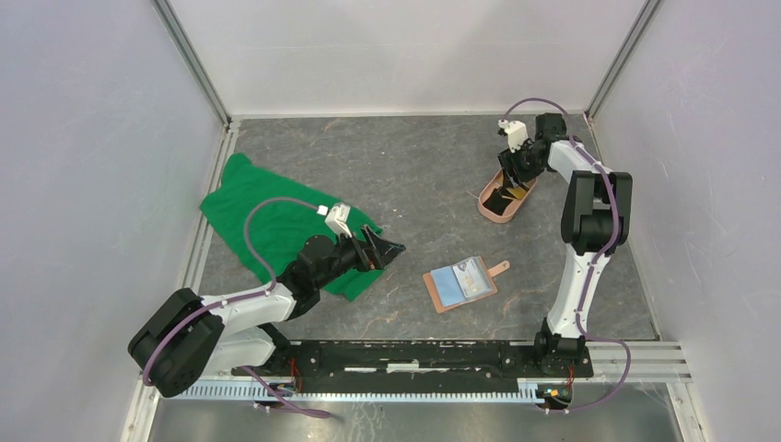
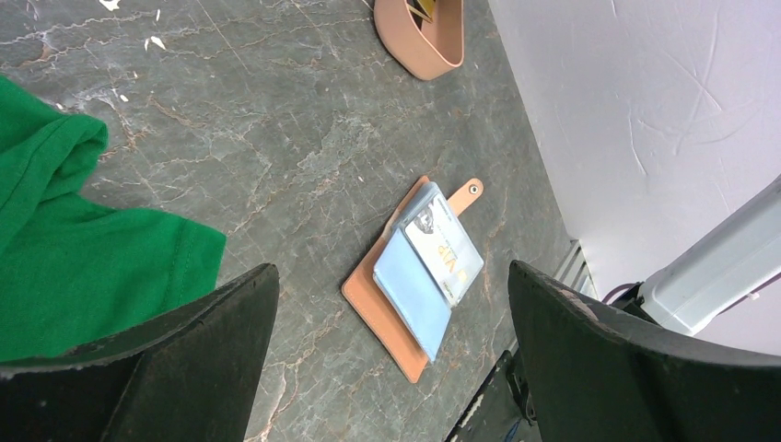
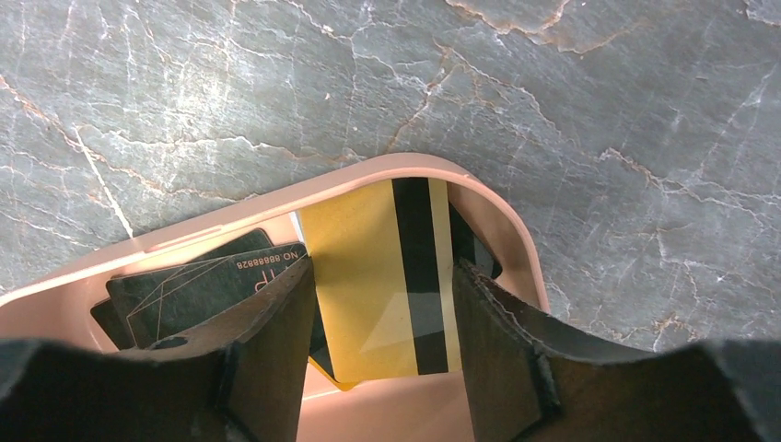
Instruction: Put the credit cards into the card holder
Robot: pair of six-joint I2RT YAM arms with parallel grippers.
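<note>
The card holder (image 1: 460, 282) lies open at front centre, tan outside with a light blue panel and a clear pocket; the left wrist view also shows this holder (image 2: 405, 276). At the back right stands a pinkish-tan oval tray (image 3: 405, 168) with cards in it. My right gripper reaches down into the tray, its fingers at the two side edges of a gold card (image 3: 364, 276) with a black stripe. Whether they grip it I cannot tell. Dark cards (image 3: 198, 290) lie beside and beneath it. My left gripper (image 1: 394, 250) is open and empty, left of the holder.
A green cloth (image 1: 262, 207) spreads under and behind the left arm. The grey tabletop (image 1: 414, 166) is bare between cloth and tray. The tray's raised wall encloses the right fingertips; the right side wall (image 1: 700, 184) stands close to the right arm.
</note>
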